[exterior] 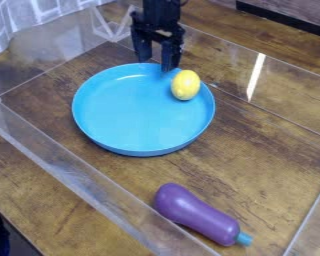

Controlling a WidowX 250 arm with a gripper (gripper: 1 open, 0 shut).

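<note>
A round blue plate [139, 115] lies on the wooden surface, with a yellow egg-shaped object [186, 85] on its right part. A purple eggplant with a teal end [196, 213] lies in the lower right. My black gripper [156, 54] is open at the top centre, just above and behind the plate's back rim, up and left of the yellow object.
Clear plastic walls border the area along the left, back and right. The bare wood [83, 190] at the lower left and right of the plate is free.
</note>
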